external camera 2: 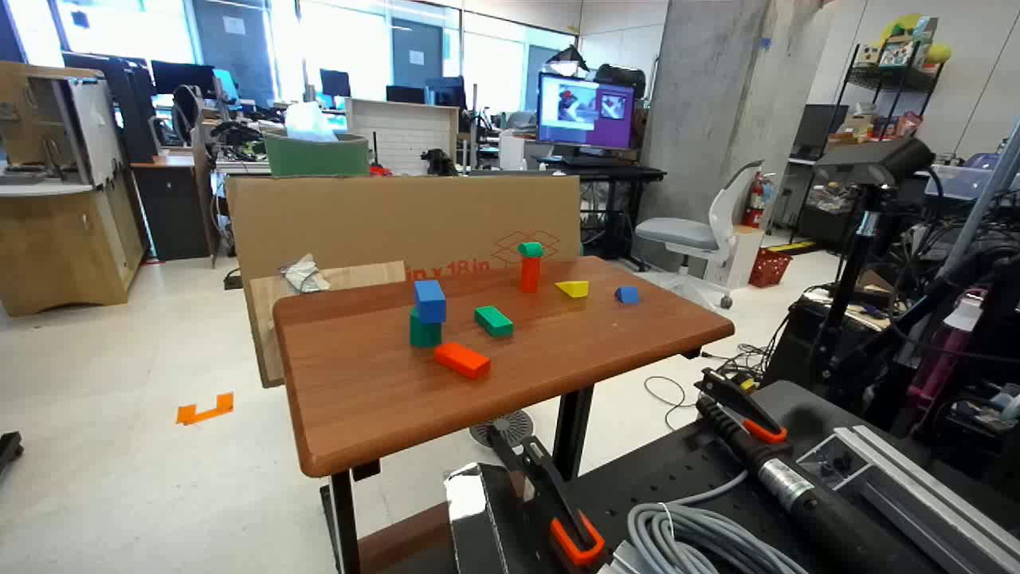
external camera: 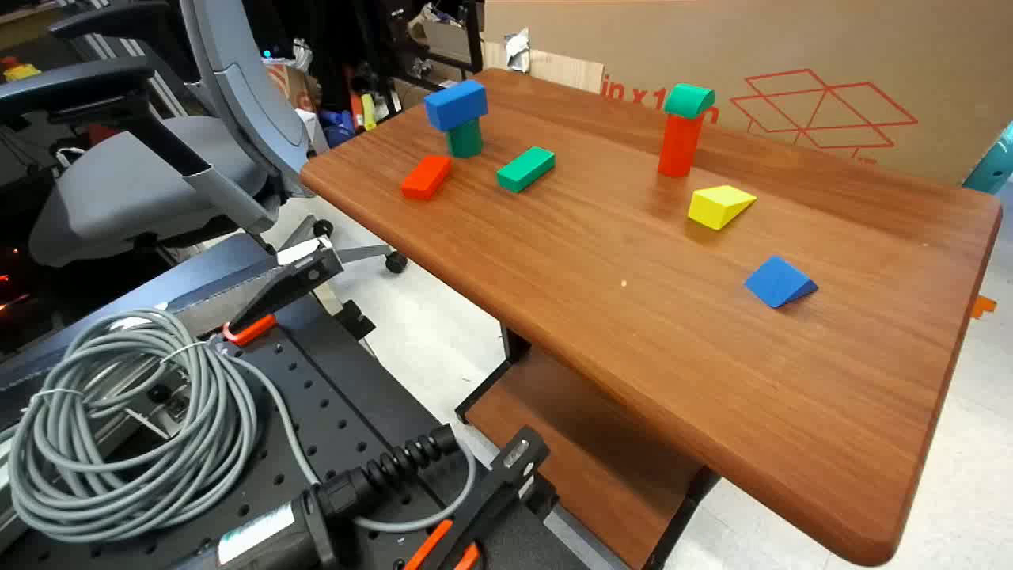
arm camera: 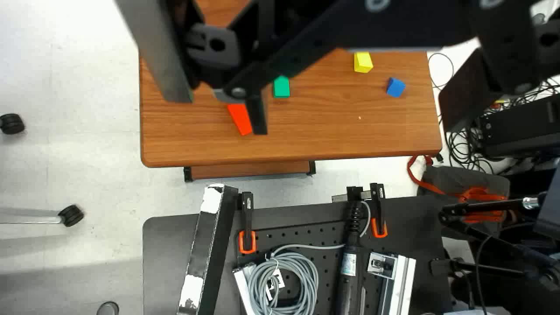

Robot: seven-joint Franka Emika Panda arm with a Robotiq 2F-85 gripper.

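Observation:
My gripper spans the top of the wrist view, its fingers wide apart with nothing held; neither exterior view shows it. On the wooden table (external camera: 608, 285), a blue block (external camera: 457, 104) lies across a green cylinder (external camera: 465, 139). Close to that stack are a flat red block (external camera: 426, 177) and a flat green block (external camera: 526, 169). A green half-round (external camera: 689, 100) caps an upright red cylinder (external camera: 681, 146). Toward the right sit a yellow wedge (external camera: 719, 206) and a blue triangular block (external camera: 780, 282). In the wrist view, gripper parts hide both stacks.
Cardboard (external camera 2: 402, 220) stands along the table's far edge. A black bench (arm camera: 173, 246) faces its near side, carrying a coiled grey cable (arm camera: 288, 281), clamps and a black tool (arm camera: 348, 267). The table's front half is bare in exterior view 1.

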